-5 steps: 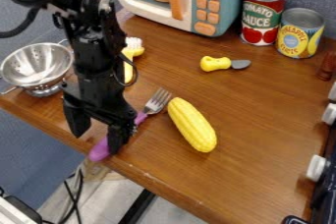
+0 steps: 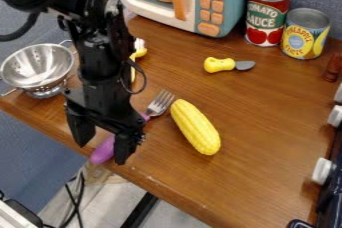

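Note:
My black gripper (image 2: 102, 142) hangs low over the left front of the wooden table, its two fingers apart. Just under and between them is the purple handle of a fork (image 2: 103, 152), whose silver tines point back to the right. The fingers look open; whether they touch the handle is hard to tell. A yellow corn cob (image 2: 197, 128) lies to the right of the fork.
At the back are a toy microwave (image 2: 214, 7), a tomato can (image 2: 266, 15), a second can (image 2: 306, 34) and a small yellow knife (image 2: 219, 65). A colander (image 2: 34, 67) sits at left, a black appliance at right. The centre-right tabletop is clear.
My gripper has lowered slightly toward the fork's handle. The fork and other objects look unmoved.

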